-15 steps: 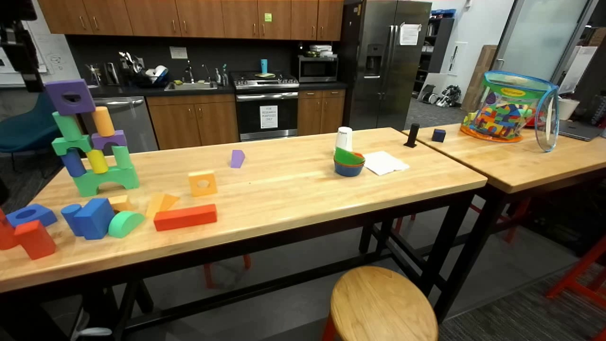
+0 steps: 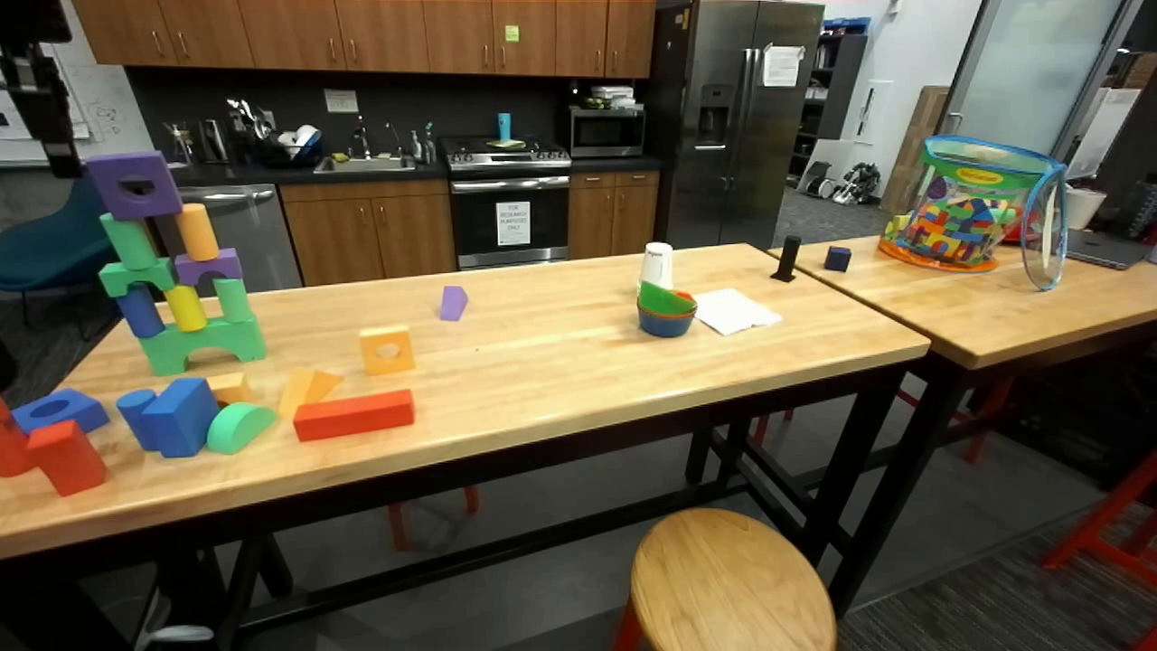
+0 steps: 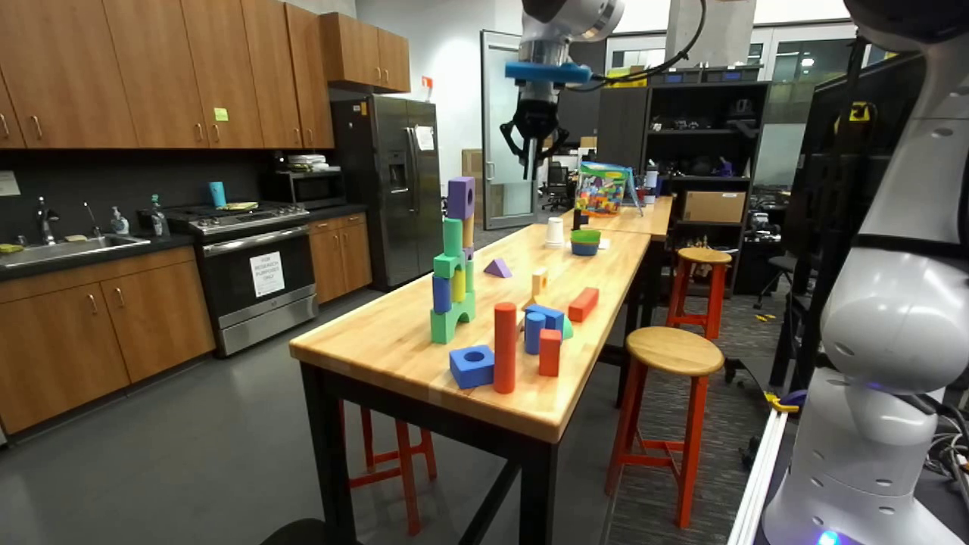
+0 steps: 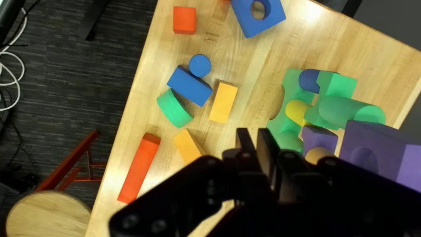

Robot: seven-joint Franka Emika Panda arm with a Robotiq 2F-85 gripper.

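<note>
A block tower stands at the left of the table, topped by a purple block with a hole point(image 2: 135, 185). Its base is a green arch point(image 2: 204, 345), with green, blue, yellow, purple and orange pieces stacked between. My gripper point(image 3: 531, 171) hangs in the air above the table, higher than most of the tower. In the wrist view the fingers point(image 4: 243, 139) point down beside the tower with a narrow gap between them. Nothing shows in that gap, so the gripper is slightly open and empty.
Loose blocks lie in front of the tower: a long red block point(image 2: 353, 416), a blue block point(image 2: 181, 417), a green half-round point(image 2: 239, 428) and others. Farther along stand stacked bowls point(image 2: 664, 309) and a white cup point(image 2: 656, 266). Mid-table is mostly bare.
</note>
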